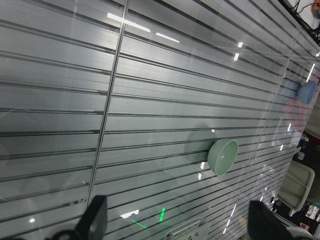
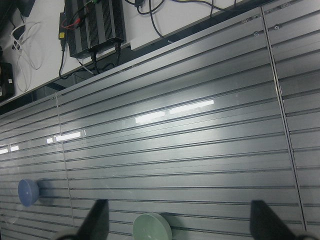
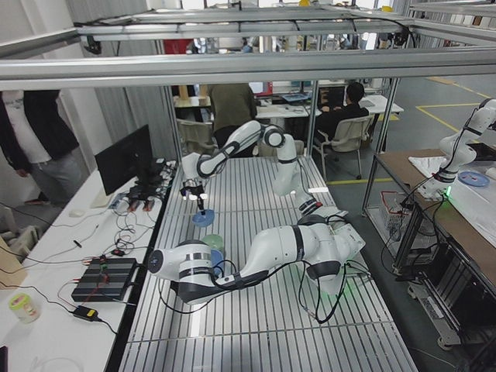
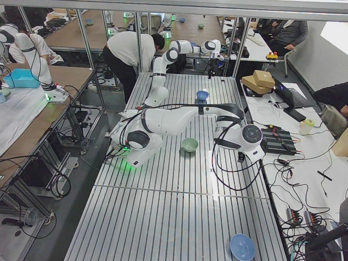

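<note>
A green bowl [image 4: 190,144] [image 1: 222,157] [image 2: 151,227] sits mid-table. Blue bowls show at the far part [image 4: 202,95] and near right [image 4: 242,247] in the camera right view. In the camera left view, one blue bowl [image 3: 203,219] is beneath the far arm's gripper; another is partly hidden behind the near arm. My left gripper and right gripper have their fingers wide apart in their wrist views, with nothing between them; table and bowls lie below.
The slatted metal table [image 4: 152,223] has broad bare areas. A white side desk [image 3: 54,333] with monitor, cables and black electronics runs alongside. Frame posts and another robot's bench surround the table.
</note>
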